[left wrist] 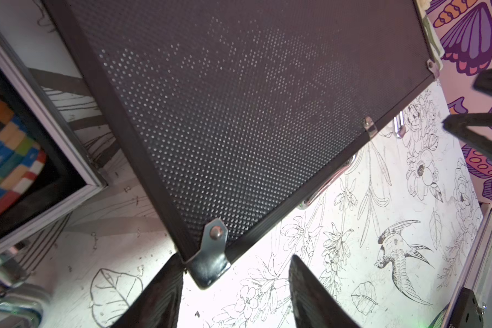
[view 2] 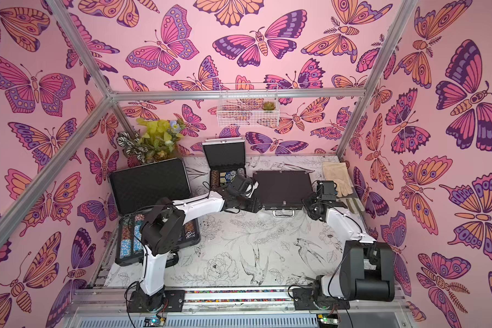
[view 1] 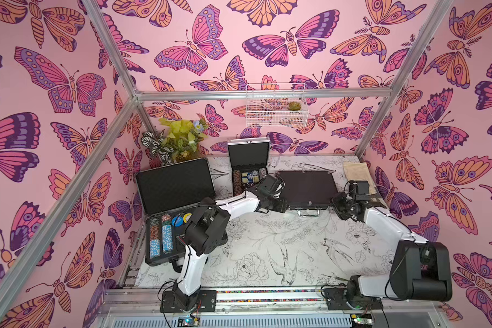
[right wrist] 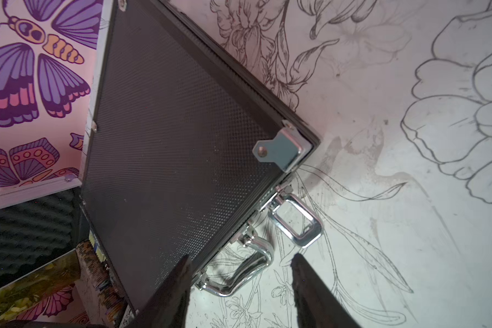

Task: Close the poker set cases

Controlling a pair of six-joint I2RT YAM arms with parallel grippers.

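Note:
A black case (view 1: 310, 186) lies with its lid down, metal corners, handle (right wrist: 246, 268) and a latch (right wrist: 306, 224) at its front. My left gripper is part open at that case's front-left corner, nothing clearly between its fingers. My right gripper is part open over the front edge near the right end, with handle and latch ahead of it. A small case (view 1: 248, 150) stands open behind the left arm, chips inside. A large case (view 2: 147, 186) stands open on the left, holding chips, partly hidden by the left arm.
A plant (view 1: 177, 136) stands at the back left, a wire basket (view 1: 276, 117) hangs on the back wall, and beige cloths (view 2: 339, 177) lie at the right. The table's front middle (view 1: 273, 257) is clear.

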